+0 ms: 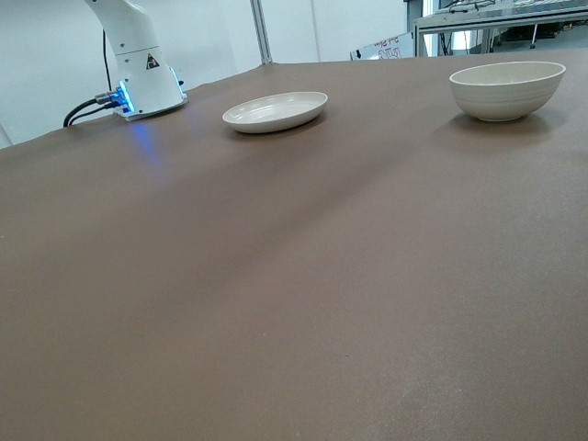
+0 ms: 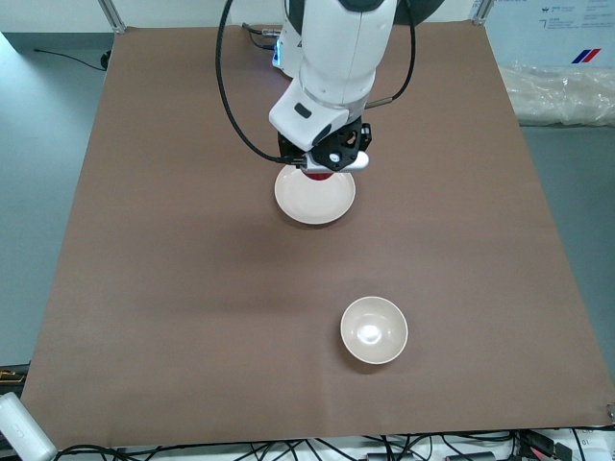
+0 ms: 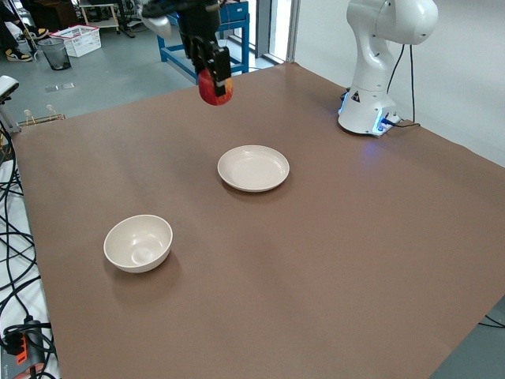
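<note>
In the right view my gripper (image 3: 215, 77) is shut on a red apple (image 3: 209, 88), held raised above and behind the white plate (image 3: 252, 168). In the left view the gripper (image 2: 320, 165) hangs over that plate (image 2: 312, 202), with only a sliver of red showing beneath it. A white bowl (image 2: 374, 329) sits apart, nearer the table's front edge; it also shows as a bowl (image 1: 505, 96) in the top view, beside the flat plate (image 1: 274, 112). The gripper is out of frame in the top view.
The brown table (image 2: 192, 269) is otherwise clear. Cables (image 3: 16, 237) run along its edge outside the surface. The white arm base (image 3: 367, 110) stands at the back, against a white wall.
</note>
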